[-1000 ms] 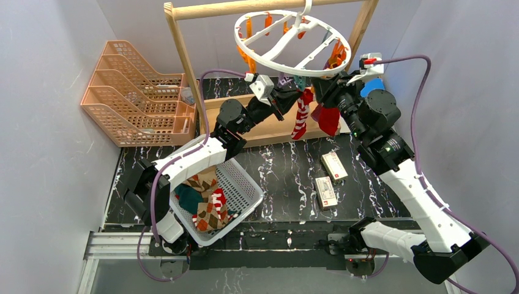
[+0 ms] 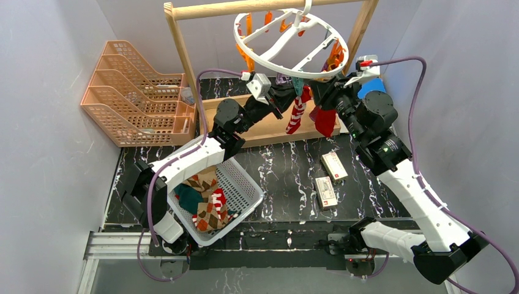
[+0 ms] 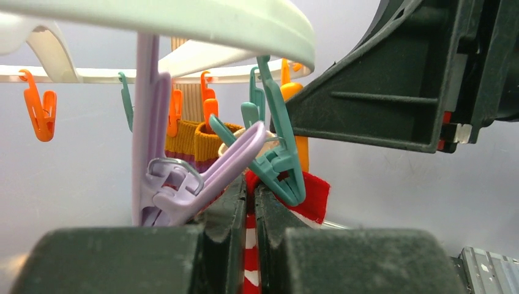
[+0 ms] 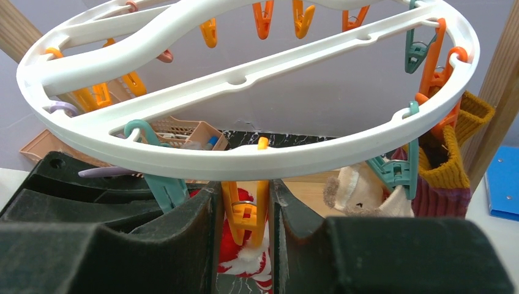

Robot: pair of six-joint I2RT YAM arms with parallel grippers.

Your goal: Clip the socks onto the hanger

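Observation:
The white round hanger [image 2: 336,68] hangs from a wooden bar, with coloured clips around its ring. My left gripper is shut on a red-and-white striped sock [image 2: 295,117], whose red top [image 3: 315,197] shows beside a teal clip [image 3: 286,160]. At the ring's near side, my right gripper is shut on a yellow-orange clip [image 4: 245,214]. In the right wrist view the striped sock [image 4: 229,250] appears behind that clip; whether its edge lies in the clip's jaws I cannot tell. Other socks, one with a mustard cuff [image 4: 450,159], hang at the right.
A grey basket [image 2: 248,190] with more socks stands below my left arm. Two small boxes [image 2: 326,193] lie on the dark table. An orange rack [image 2: 138,98] and a wooden tray [image 2: 269,136] are behind. A lilac clip [image 3: 183,184] hangs close to my left gripper.
My left gripper has shifted slightly left, and the striped sock's lower end has swung left with it. My right gripper and the hanger have moved a little left too.

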